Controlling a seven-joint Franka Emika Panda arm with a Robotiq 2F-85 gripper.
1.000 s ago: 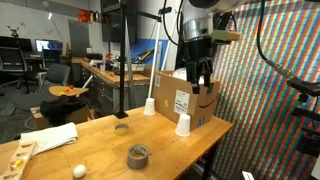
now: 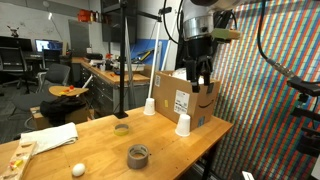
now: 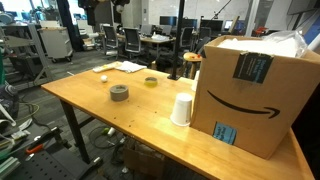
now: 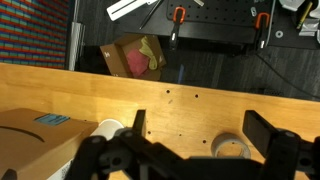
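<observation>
My gripper hangs high above the wooden table [image 4: 180, 98], its dark fingers spread wide apart with only tabletop and a roll visible between them. On the table are a grey tape roll [image 2: 138, 156], a smaller yellowish roll [image 3: 151, 82] and a small white ball-like item [image 2: 78, 169]. One white cup [image 2: 183, 125] stands close to the cardboard box [image 3: 240, 98], and a second white cup [image 2: 149, 106] is farther back. In the wrist view, a roll [image 4: 230, 146] lies near the right finger, while a white round shape [image 4: 108, 128] is partly covered by the left one.
A white cloth [image 2: 52, 137] lies along the table's far left side. The large box, topped with white plastic [image 3: 265, 42], blocks one end of the table. A white cup stands between the grey roll and the box.
</observation>
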